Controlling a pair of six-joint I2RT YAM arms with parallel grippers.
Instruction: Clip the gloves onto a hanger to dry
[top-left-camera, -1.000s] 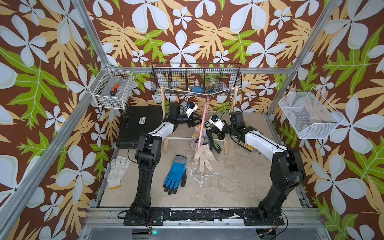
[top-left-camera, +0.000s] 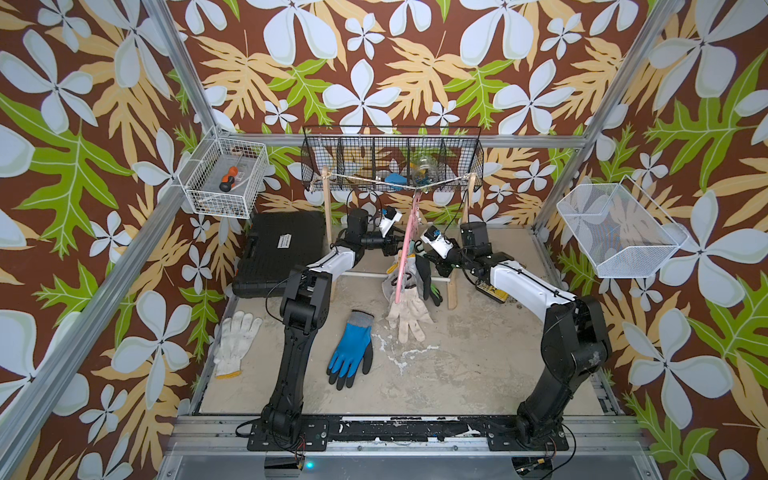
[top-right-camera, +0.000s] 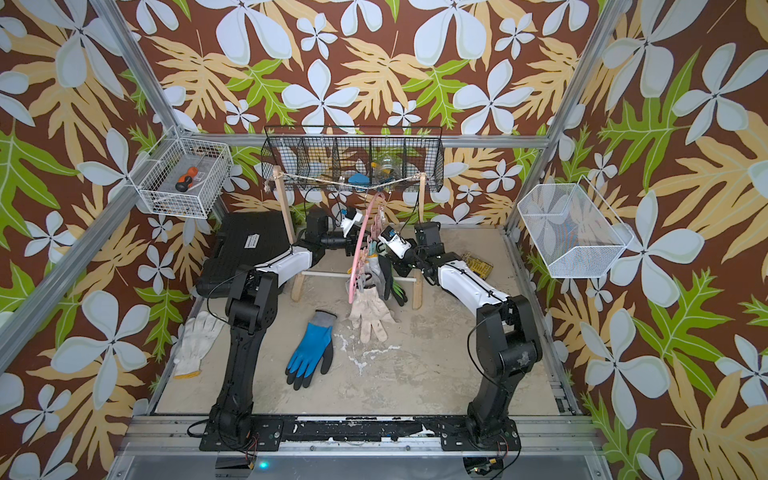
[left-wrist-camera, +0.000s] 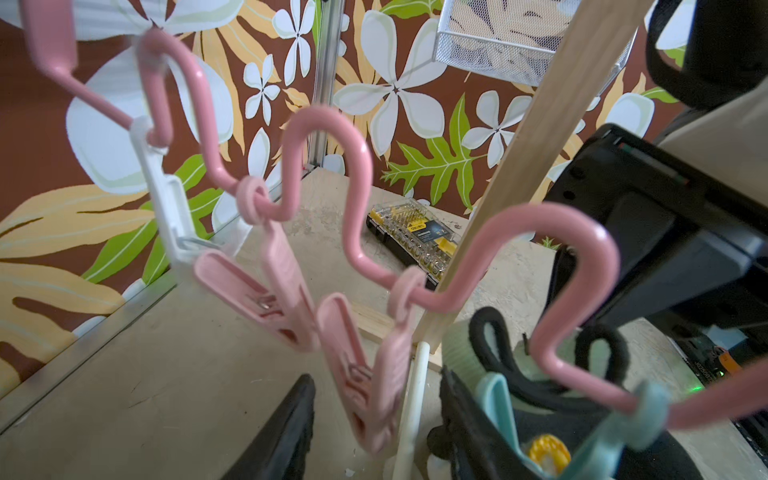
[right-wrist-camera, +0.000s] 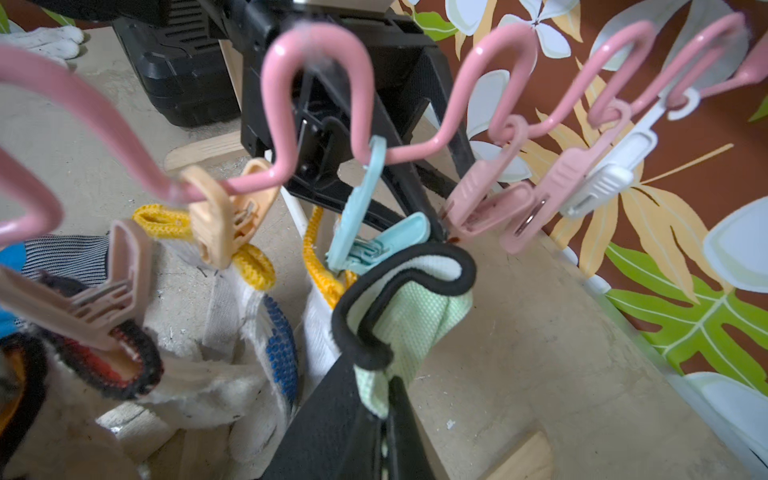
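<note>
A pink hanger (top-left-camera: 408, 248) with hanging clips stands between both arms. My right gripper is shut on the pale-green, black-rimmed cuff of a dark glove (right-wrist-camera: 424, 312). A light-blue clip (right-wrist-camera: 376, 232) hangs just above that cuff; whether it touches the fabric is unclear. On the hanger's other side, my left gripper is open, with a pink clip (left-wrist-camera: 368, 376) seen between its fingers, not gripped. A peach clip (right-wrist-camera: 228, 212) carries a yellow-cuffed glove (right-wrist-camera: 260, 320), and a beige clip (right-wrist-camera: 88, 296) a red-and-black-cuffed one.
A blue glove (top-left-camera: 350, 352) and a white glove (top-left-camera: 237, 344) lie on the table. Wooden posts (top-left-camera: 327, 208) flank the hanger. A black case (top-left-camera: 280, 248) is at left, a yellow-labelled box (left-wrist-camera: 416, 232) at right. The front right of the table is bare.
My left gripper has moved rightward, closer to the hanger, and its arm has shifted with it. The right arm and the gloves look nearly unmoved.
</note>
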